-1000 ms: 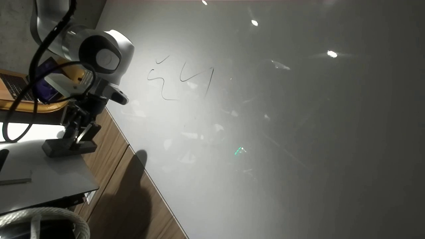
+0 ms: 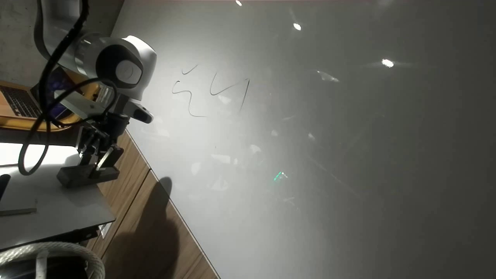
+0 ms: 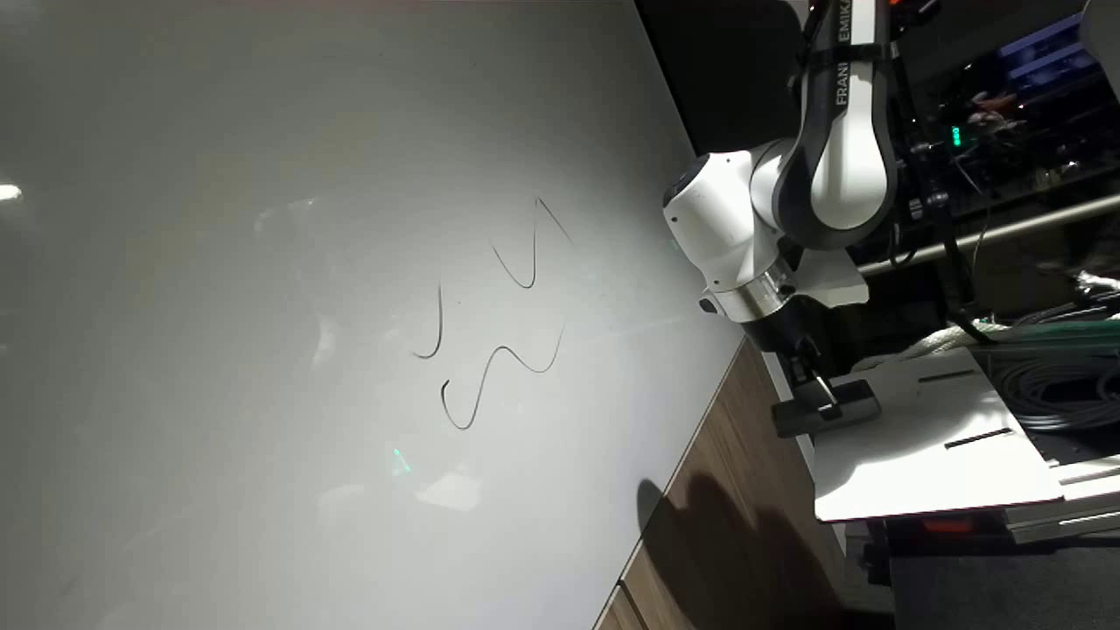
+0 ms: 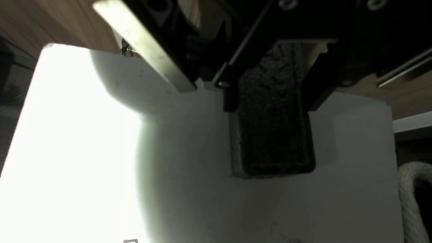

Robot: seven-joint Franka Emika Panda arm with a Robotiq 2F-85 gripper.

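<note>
Between the fingers of my gripper is a dark, felt-faced eraser point(image 4: 275, 133), a long block with rounded corners. My gripper is shut on it. In exterior view 1 the eraser point(image 2: 88, 176) hangs at the lower left, under the gripper point(image 2: 100, 162), beside the whiteboard's edge. Exterior view 2 has the eraser point(image 3: 829, 409) over the far left corner of a small white table. The whiteboard point(image 2: 348, 162) stands apart from the eraser and bears several thin black marker strokes point(image 2: 190, 100), which also show as curved strokes point(image 3: 483, 388) in exterior view 2.
A white tabletop point(image 3: 934, 462) lies below the gripper, with dark slots in it. Wooden panelling point(image 2: 135, 186) runs along the board's edge. A thick white rope point(image 2: 55, 248) loops near the table, and a laptop point(image 2: 18, 100) sits behind the arm.
My gripper and the eraser have shifted slightly right and down in exterior view 1. The cable loop has swung along with the arm. The marks on the board look the same.
</note>
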